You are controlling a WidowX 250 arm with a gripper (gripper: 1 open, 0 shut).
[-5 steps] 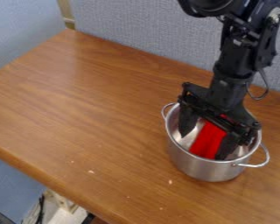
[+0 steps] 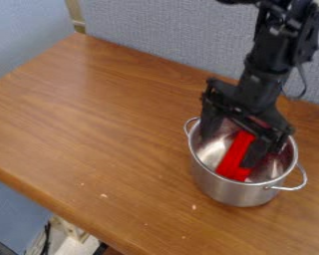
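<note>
A steel pot (image 2: 245,187) with two side handles stands on the wooden table at the right. A red object (image 2: 237,155) lies inside it. The black gripper (image 2: 242,134) reaches down into the pot's top from above, over and around the red object, open. Whether its fingers touch the object is hard to tell in the blur.
The wooden table (image 2: 83,120) is clear across its left and middle. A pale wall (image 2: 175,25) runs along the back, close behind the arm. Cables and a stand show past the table's edge at bottom left.
The arm and gripper have shifted slightly and now look more blurred, with the fingers a little higher over the red object. The pot has stayed in place.
</note>
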